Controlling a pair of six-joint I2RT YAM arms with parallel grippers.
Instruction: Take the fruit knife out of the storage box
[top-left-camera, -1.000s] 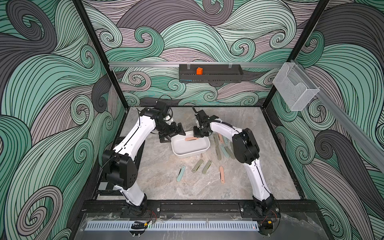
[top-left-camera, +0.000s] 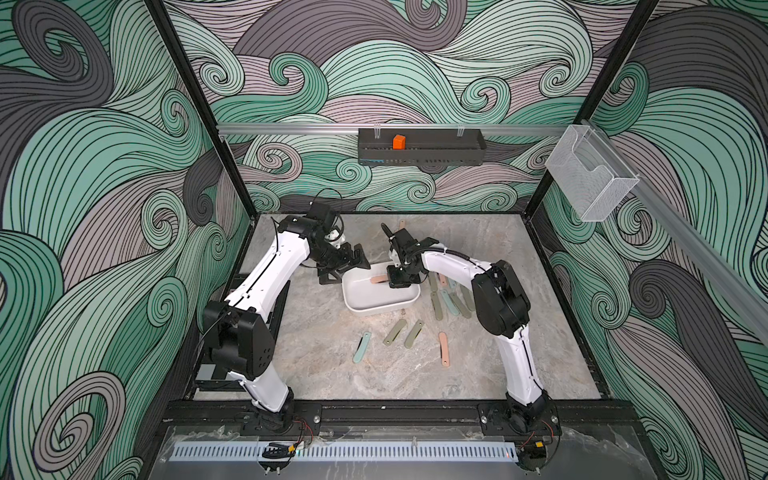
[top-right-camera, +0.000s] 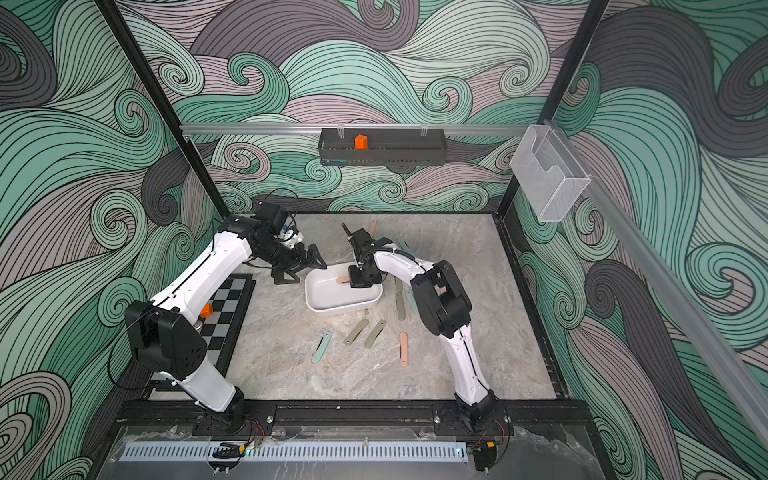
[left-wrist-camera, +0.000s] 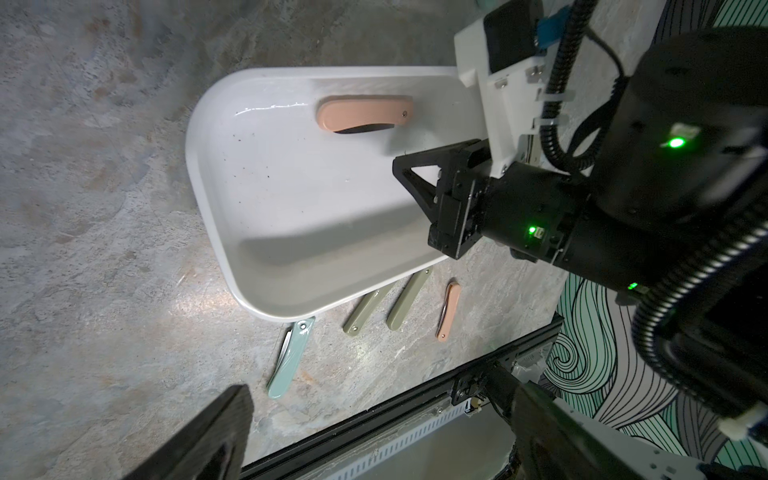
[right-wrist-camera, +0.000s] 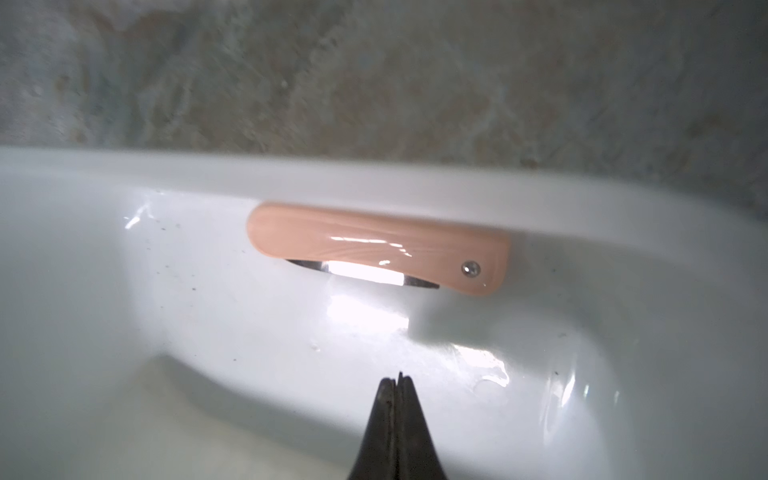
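Note:
A peach-handled folding fruit knife (right-wrist-camera: 376, 240) lies flat in the white storage box (left-wrist-camera: 216, 200), along its far wall, with a strip of blade showing beside the handle. My right gripper is shut with nothing between its fingertips, over the box floor and apart from the knife, on its near side. The left wrist view shows that same knife (left-wrist-camera: 364, 112) clear of the right gripper's fingers (left-wrist-camera: 416, 192). Above the box's left end, my left gripper (top-left-camera: 364, 257) stands open and empty, its two fingers far apart.
In front of the box lie a teal knife (left-wrist-camera: 289, 358), two olive knives and a peach knife (left-wrist-camera: 449, 310). Several more knives (top-left-camera: 437, 305) crowd the table right of the box, partly under the right arm. A black-and-grey checkered board (top-right-camera: 224, 308) stands at the left edge.
My right gripper has moved a little toward the front and down over the box, covering more of the knife in the top left view. The left arm has stayed still.

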